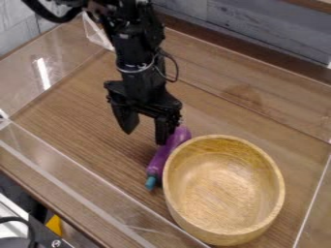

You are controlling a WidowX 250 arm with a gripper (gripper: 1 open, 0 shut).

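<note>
My black gripper [145, 116] is low over the wooden table [65, 116], open, its two fingers apart above and left of a purple elongated object [167, 151] with a teal tip. That object lies diagonally beside a large cream bowl [226, 189], close to its left side. No object shows between the fingers.
The bowl takes up the lower right of the table. Clear wood lies to the left and upper right. A grey wall [258, 34] runs along the back, and clear panels edge the left side.
</note>
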